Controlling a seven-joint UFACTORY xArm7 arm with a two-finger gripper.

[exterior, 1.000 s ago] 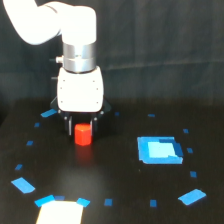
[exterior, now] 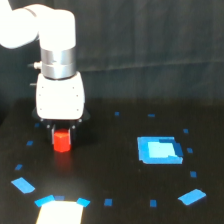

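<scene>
A small red cube (exterior: 62,141) is at the left of the dark table. Directly above it is the white arm's gripper (exterior: 62,127), pointing down, its dark fingers at the cube's upper part. The gripper appears shut on the cube, though the fingers are dark against a dark background and hard to make out. Whether the cube touches the table or hangs just above it is unclear.
To the right, blue tape outlines a light square (exterior: 160,150). Blue tape strips (exterior: 191,197) and small blue marks are scattered over the table. A pale object (exterior: 60,212) sits at the bottom edge. The middle of the table is clear.
Arm and red cube have shifted together to the left and slightly nearer the camera. The cube keeps about the same place under the gripper.
</scene>
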